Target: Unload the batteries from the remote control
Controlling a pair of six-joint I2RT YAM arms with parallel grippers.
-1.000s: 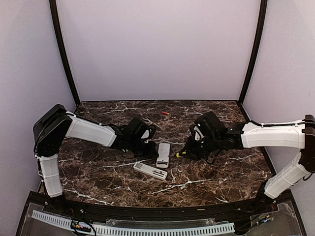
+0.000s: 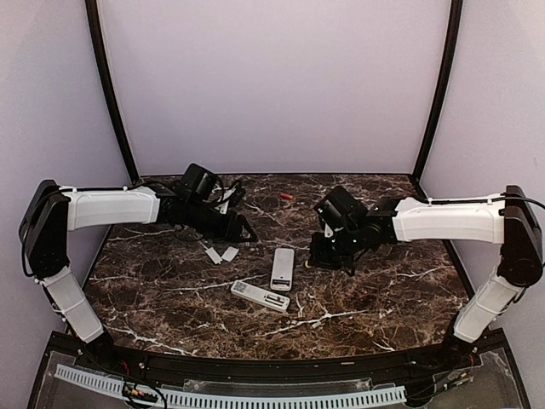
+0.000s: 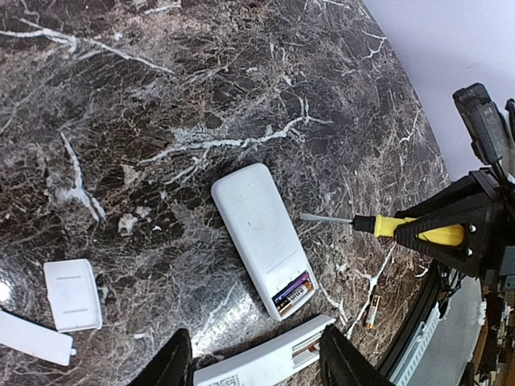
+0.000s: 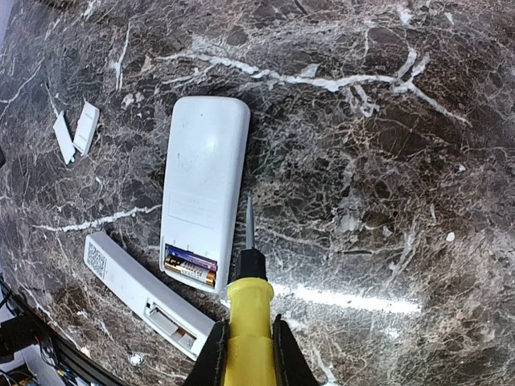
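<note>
A white remote (image 2: pixel 283 269) lies on the marble table with its battery bay uncovered. Batteries (image 4: pixel 191 265) with purple and copper wraps sit side by side in that bay. Nearer the front lies a second white remote (image 4: pixel 141 291), its bay showing no battery. My right gripper is shut on a yellow-handled screwdriver (image 4: pixel 251 314); the tip points toward the first remote's right side, apart from its batteries. My left gripper hangs left of and behind the first remote, fingers spread, with nothing held between them.
Two white battery covers (image 3: pixel 72 293) lie at the left. A loose battery (image 3: pixel 372 311) rests near the front edge. Far back is a small red object (image 2: pixel 286 196). The table right of the remotes is mostly clear.
My left gripper has moved from beside the first remote back and to the left. The right arm has shifted slightly left and back with the screwdriver. The remotes stayed put.
</note>
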